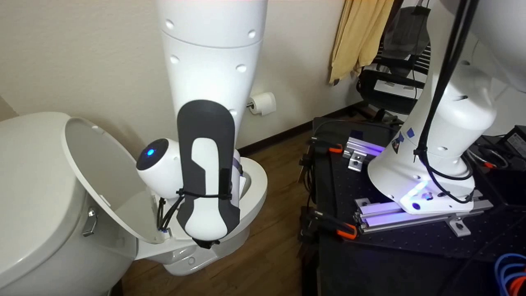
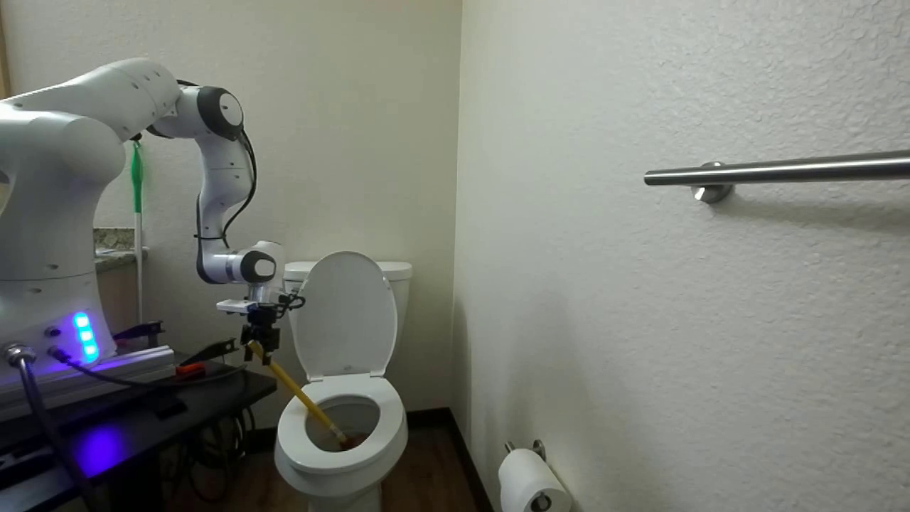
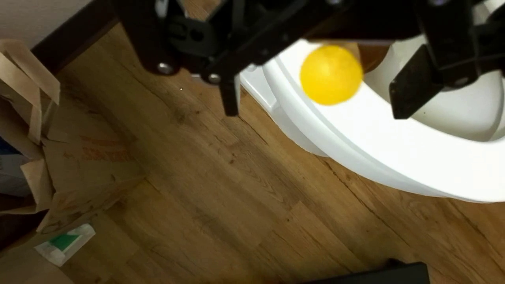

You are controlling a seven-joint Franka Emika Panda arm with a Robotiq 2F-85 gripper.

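A plunger leans in the toilet bowl. Its yellow handle (image 2: 294, 388) slants up and left over the rim, and part of its reddish-brown cup (image 2: 350, 442) shows inside the bowl. At the handle's top end is my gripper (image 2: 258, 351). In the wrist view the gripper is open, and the round yellow handle end (image 3: 331, 75) appears in the gap between the separated fingers, touching neither. The white toilet seat (image 3: 378, 142) lies below it. In exterior view 1 the arm hides the gripper and the plunger.
The raised toilet lid (image 2: 345, 316) stands close behind the gripper. My base's black table (image 1: 355, 261) has clamps (image 1: 340, 227) along its edge. A toilet paper roll (image 1: 264, 103) hangs on the wall. A paper bag (image 3: 90, 156) stands on the open wood floor (image 3: 227, 198).
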